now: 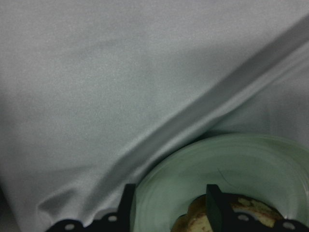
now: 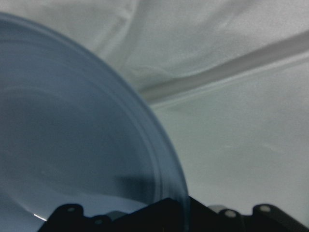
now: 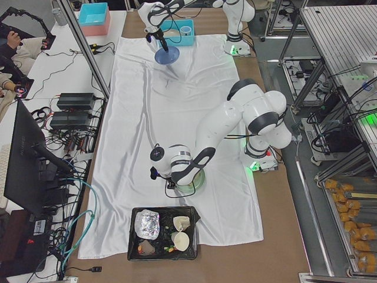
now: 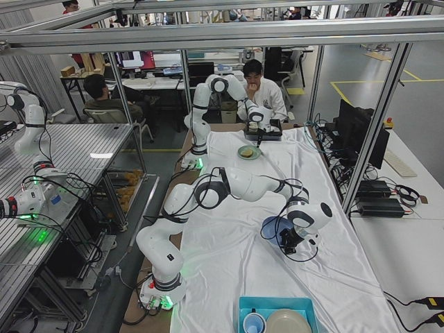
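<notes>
My left gripper (image 3: 170, 183) is open above the green plate (image 1: 222, 159), which holds a browned, pale food piece (image 1: 253, 209); in the left wrist view one finger overlaps that piece. My right gripper (image 4: 290, 241) is shut on the rim of the blue plate (image 2: 72, 125), which rests at or just above the white cloth near the turquoise bin at the far end of the camera left view.
A black tray (image 3: 162, 253) with foil, pale containers and food bits sits at the near end. The turquoise bin (image 4: 247, 302) holds a cup and a beige plate. The cloth's middle (image 3: 171, 100) is clear.
</notes>
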